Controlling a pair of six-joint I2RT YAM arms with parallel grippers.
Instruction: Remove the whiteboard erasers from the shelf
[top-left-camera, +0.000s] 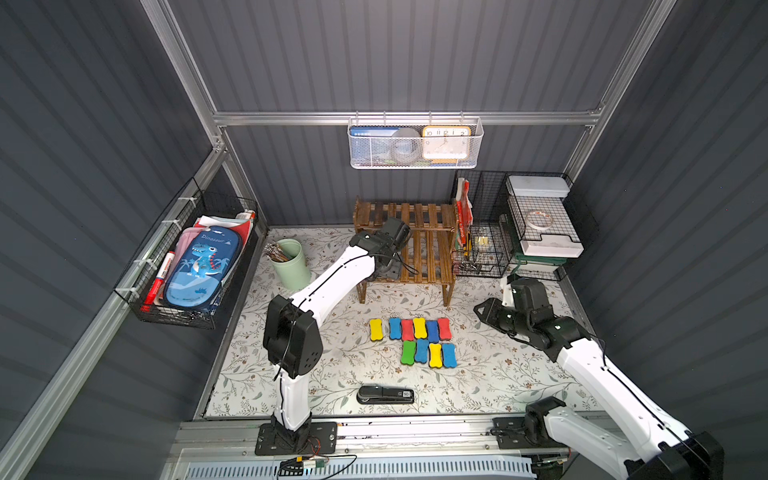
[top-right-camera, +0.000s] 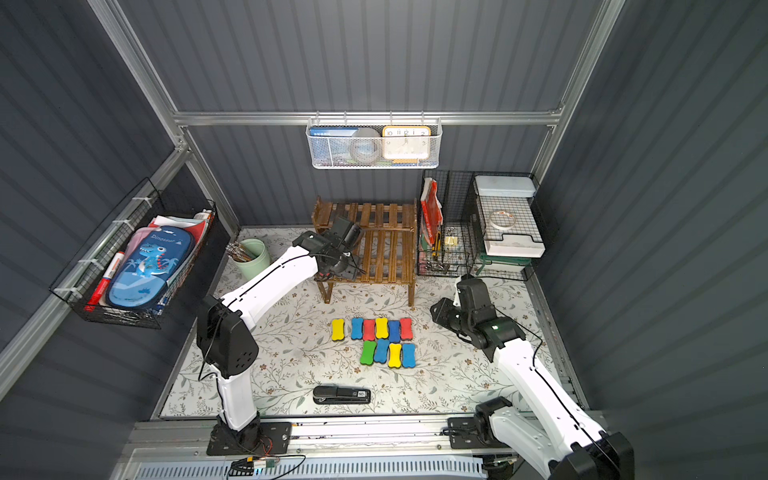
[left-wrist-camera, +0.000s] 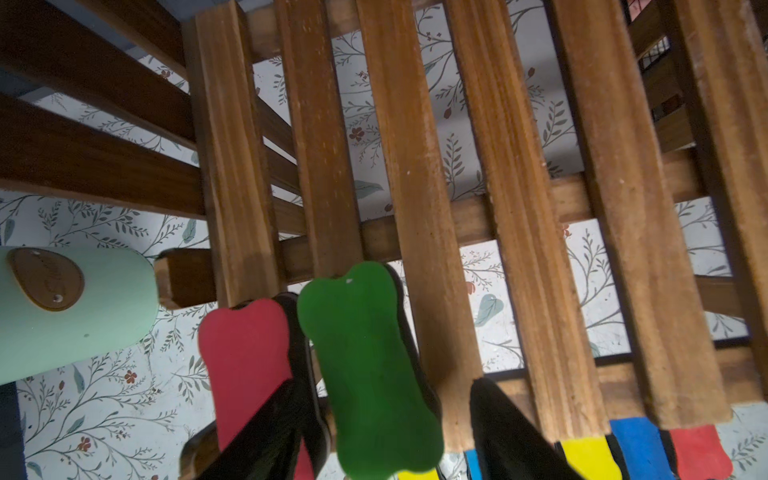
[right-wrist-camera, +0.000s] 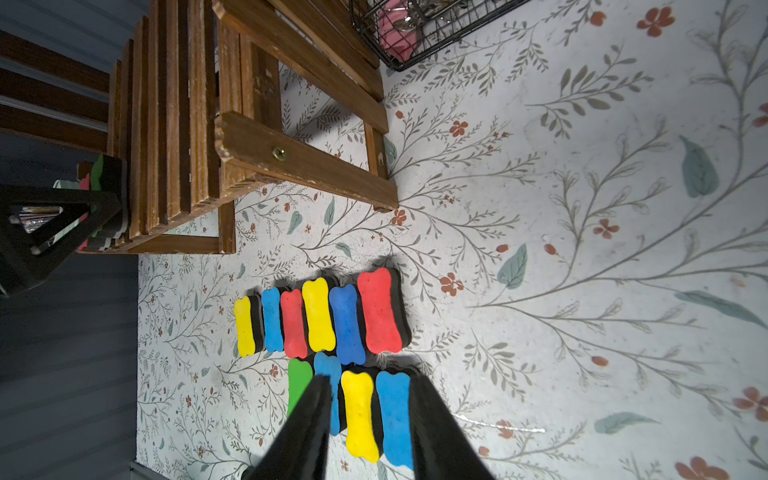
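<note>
On the wooden slatted shelf (top-left-camera: 432, 248), a green eraser (left-wrist-camera: 364, 376) and a red eraser (left-wrist-camera: 248, 360) lie side by side at the left front in the left wrist view. My left gripper is open over the green one, its fingers spread to either side with gaps. The top views have this spot hidden behind the arm. Two rows of coloured erasers lie on the table, among them a yellow (top-left-camera: 376, 329), a red (top-left-camera: 445, 329) and a green one (top-left-camera: 408, 353). Away to the right, my right gripper is open and empty above the table.
A mint cup (top-left-camera: 293, 268) stands left of the shelf, close to the left arm. Wire baskets with papers (top-left-camera: 464, 204) and a white box (top-left-camera: 548, 232) are on the right. A black stapler (top-left-camera: 385, 394) lies near the front edge. Table around the erasers is clear.
</note>
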